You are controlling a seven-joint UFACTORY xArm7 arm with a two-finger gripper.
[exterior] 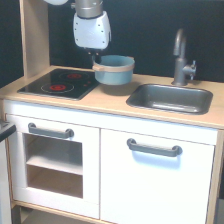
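A blue-grey pot (115, 71) is at the back of the counter, just right of the black stovetop (62, 83) with its red rings. From above, my gripper (96, 63) reaches down to the pot's left side and appears shut on its near-left handle or rim. The fingertips are small and partly lost against the dark wall. Whether the pot's base touches the counter or hangs slightly above it, I cannot tell.
To the right is a steel sink (170, 97) with a tall grey faucet (181, 58) behind it. Bare wooden counter (118, 103) lies between stovetop and sink. The oven door (5, 170) is shut at lower left; the right cabinet (152, 175) is closed.
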